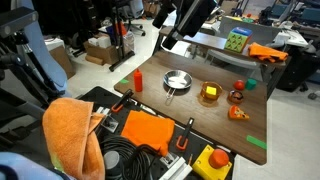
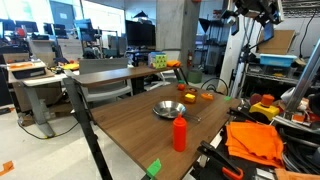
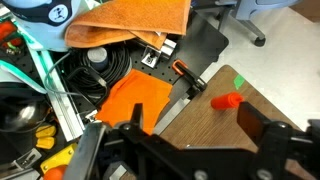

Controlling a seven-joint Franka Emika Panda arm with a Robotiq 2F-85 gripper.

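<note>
In the wrist view my gripper stands open, its two dark fingers wide apart with nothing held between them. It hangs high above the wooden table (image 1: 205, 119), well clear of everything on it. A red bottle (image 1: 138, 81) stands upright near the table's left corner; the wrist view has that bottle (image 3: 227, 101) below and toward the right finger. To its right in exterior view 1 lies a metal pan (image 1: 177, 79), handle toward the front. Farther right sit a yellow-brown object (image 1: 210, 91), a red round item (image 1: 236, 96) and an orange-red piece (image 1: 238, 114).
Clamps (image 1: 184, 136) jut along the table's front edge. Before it lie an orange cloth (image 1: 148, 130), coiled black cable (image 1: 140, 158) and an orange towel (image 1: 72, 135). Behind, a shelf carries a green-and-yellow box (image 1: 237, 39) and orange cloth (image 1: 266, 53). The table's front middle is bare.
</note>
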